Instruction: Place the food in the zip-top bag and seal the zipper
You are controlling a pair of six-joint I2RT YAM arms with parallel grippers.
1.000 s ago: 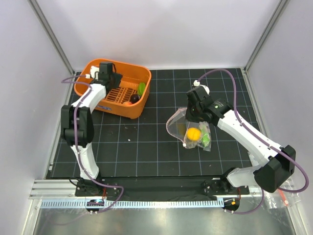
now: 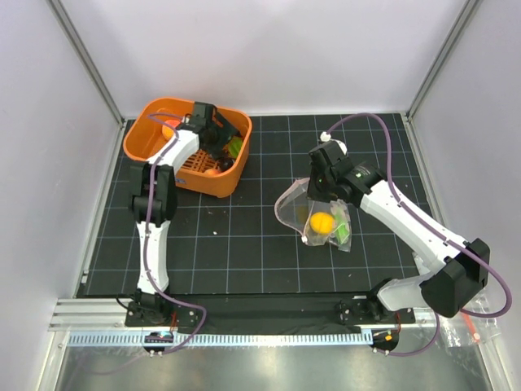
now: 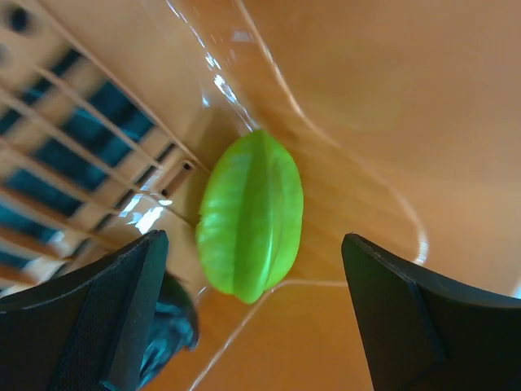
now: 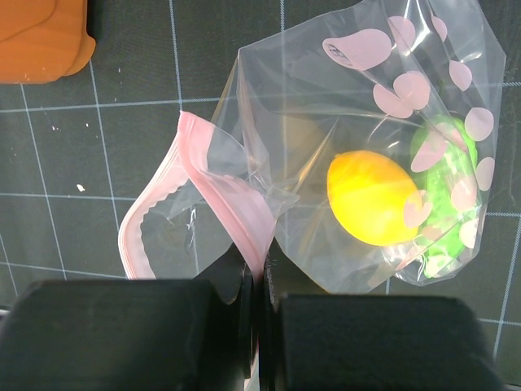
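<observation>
My left gripper (image 2: 221, 140) is inside the orange bin (image 2: 138, 140), its fingers apart above a green star-shaped fruit (image 3: 249, 213); a dark fruit (image 3: 167, 334) lies beside it. My right gripper is shut on the pink zip edge of the clear bag (image 4: 293, 98), holding it partly open on the mat. Inside the bag lie a yellow fruit (image 4: 370, 197) and a green item (image 4: 446, 187).
The dark gridded mat (image 2: 228, 252) is mostly clear between bin and bag. A red-orange round item (image 2: 169, 128) and a smaller orange one (image 2: 212, 170) also sit in the bin.
My left gripper has moved right within the bin, over the green fruit. The right arm and the bag look unchanged.
</observation>
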